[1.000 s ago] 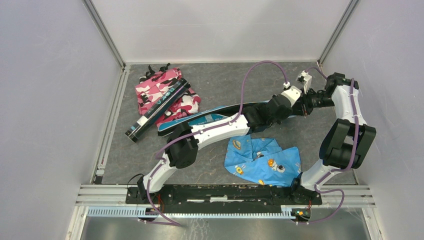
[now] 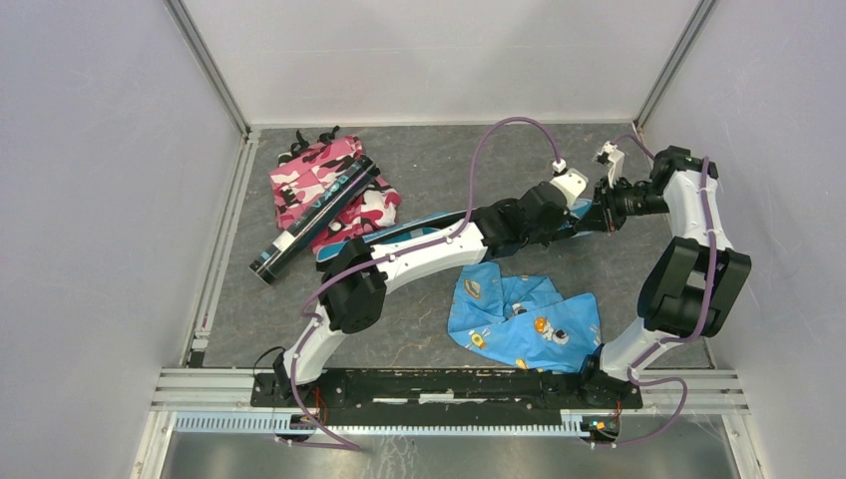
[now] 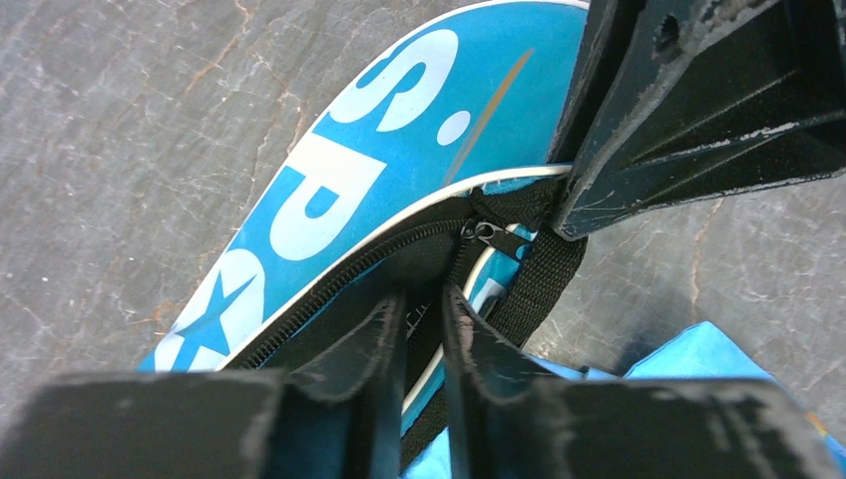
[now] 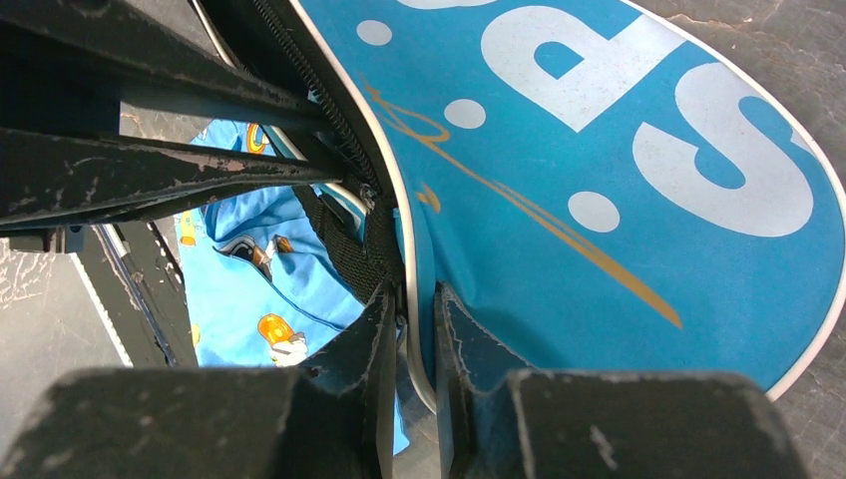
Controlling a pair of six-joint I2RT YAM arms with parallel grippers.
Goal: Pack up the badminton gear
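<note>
A long blue racket bag [image 2: 401, 232] with white lettering, cream piping and a black zipper lies across the middle of the table, mostly under my left arm. In the right wrist view my right gripper is shut on the bag's piped edge at its rounded end. My left gripper is over the zipper track a short way along from that end, its fingers a small gap apart; whether they touch the zipper is unclear. The zipper pull [image 3: 494, 239] shows just beyond them, beside a black webbing strap [image 3: 534, 294].
A pink camouflage bundle [image 2: 299, 185] and a dark tube printed with lettering [image 2: 299, 239] lie at the left. A blue patterned cloth [image 2: 539, 334] lies below the bag, near the front. The back middle of the table is clear.
My left gripper and arm have moved slightly left, away from my right gripper, along the bag. My right arm and the things on the table look unmoved.
</note>
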